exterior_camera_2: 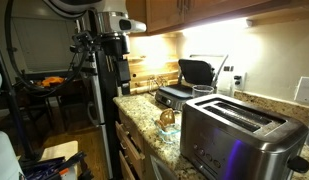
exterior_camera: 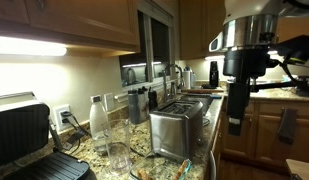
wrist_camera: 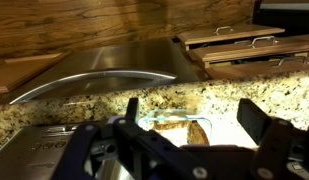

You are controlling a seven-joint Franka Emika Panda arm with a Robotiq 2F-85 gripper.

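High over the counter's front edge, my gripper stands open with nothing between its fingers, pointing down in the wrist view. In exterior view 1 the gripper [exterior_camera: 248, 115] hangs to the right of the silver toaster [exterior_camera: 177, 129], clear of it. The toaster [exterior_camera_2: 246, 135] fills the right of exterior view 2, its slots on top. Below the gripper, in the wrist view, lies a clear container [wrist_camera: 172, 117] with something brown in it, partly hidden by the gripper. A clear glass dish of brown bread shows beside the toaster in exterior view 2.
A black grill [exterior_camera: 22, 138] stands open at the left of exterior view 1. Between it and the toaster are a white bottle [exterior_camera: 98, 117] and a clear pitcher [exterior_camera: 119, 150]. Cabinets [exterior_camera: 84, 22] overhang the counter. Open floor lies in front of the drawers.
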